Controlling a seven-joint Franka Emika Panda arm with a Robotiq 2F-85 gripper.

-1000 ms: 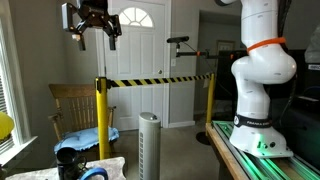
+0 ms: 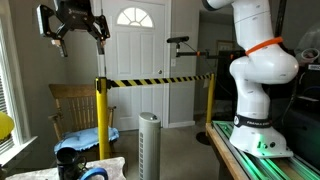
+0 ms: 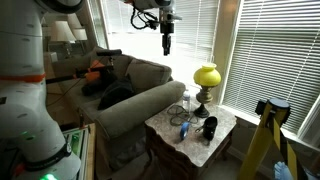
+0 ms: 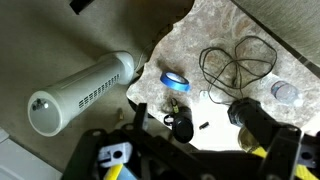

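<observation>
High above a small marble-patterned table (image 3: pixel 165 149), my gripper (image 2: pixel 81 46) hangs open with nothing between its fingers. On that table a black mug (image 3: pixel 210 128) stands near a roll of blue tape (image 3: pixel 184 131). The wrist view looks down on the blue tape (image 4: pixel 174 81), the black mug (image 4: pixel 181 125) and a loop of thin dark cable (image 4: pixel 235 66). A clear bottle (image 4: pixel 286 93) is at the right there. All of these are well apart from the gripper.
A yellow lamp (image 3: pixel 207 77) rises from the table's far side. Beside the table stands a tall white cylinder (image 2: pixel 149 147). A yellow post (image 2: pixel 102 118) with a striped barrier (image 2: pixel 165 81) is close by. A grey sofa (image 3: pixel 135 95) lies behind.
Over the last second my gripper has shifted left and slightly down in exterior view 1. The things on the table have not moved.
</observation>
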